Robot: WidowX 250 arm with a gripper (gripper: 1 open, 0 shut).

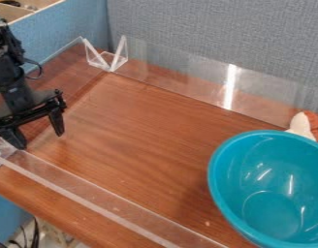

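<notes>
My black gripper [35,130] hangs low over the left side of the wooden table [143,145], open, with nothing visible between its fingers. On the right side of the table is a large, empty teal bowl [268,189]. Behind the bowl, at the right edge of the camera view, lies an orange and white object [308,124], partly hidden, too unclear to name.
Clear plastic walls [229,92] border the table, with white brackets [106,58] at the back left corner. Grey-blue padded panels [213,34] stand behind. The middle of the table is bare. Cables show at the lower left.
</notes>
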